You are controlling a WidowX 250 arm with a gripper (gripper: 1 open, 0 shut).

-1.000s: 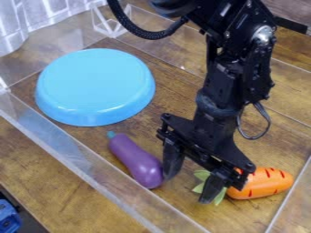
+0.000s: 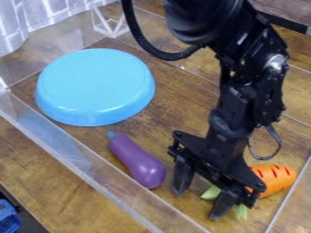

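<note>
My black gripper is low over the wooden surface at the lower right, fingers spread, between a purple eggplant and an orange carrot with green leaves. The carrot lies beside and partly behind the right finger, its leaves under the fingertips. Whether anything is between the fingers is hard to tell. The eggplant lies left of the gripper.
A blue round plate or lid lies at the upper left. Clear low walls border the workspace on the left and front. Bare wood shows between the plate and the arm. A blue item sits at the lower left corner.
The gripper has moved slightly down toward the front, over the carrot's leaves. The eggplant and plate look nearly unchanged.
</note>
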